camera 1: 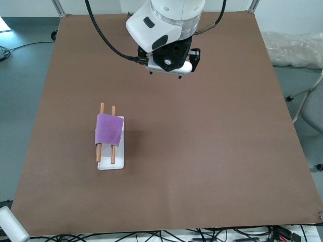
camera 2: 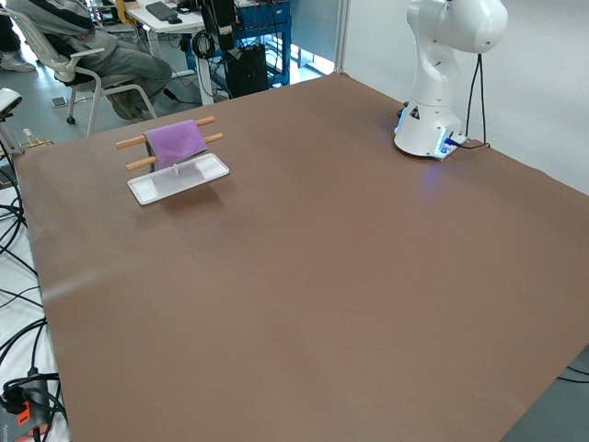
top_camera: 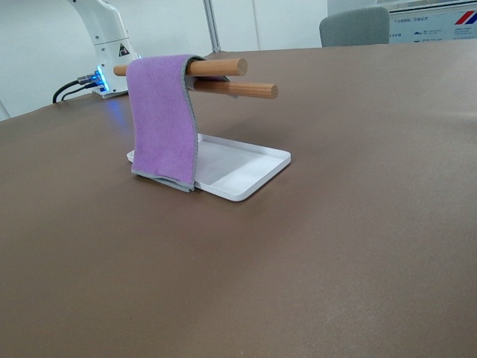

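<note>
A purple towel [camera 1: 108, 129] hangs folded over a wooden rack [top_camera: 237, 89] of two round rods, which stands on a white rectangular tray [camera 1: 111, 159]. The top view shows the towel [top_camera: 160, 123] draped down to the tray's edge. In the camera left view my gripper [camera 1: 171, 65] is high at the back of the table, to the right of and behind the rack, apart from it. Its fingers are too small and dark to tell open from shut. The right view shows the towel [camera 2: 175, 143] and tray [camera 2: 178, 180] near the table's far edge.
The brown table [camera 1: 202, 151] is otherwise clear. Cables run along its near edge in the left view, and a white cylinder [camera 1: 12, 224] is at the lower left. A chair [camera 1: 313, 106] stands beyond the right edge.
</note>
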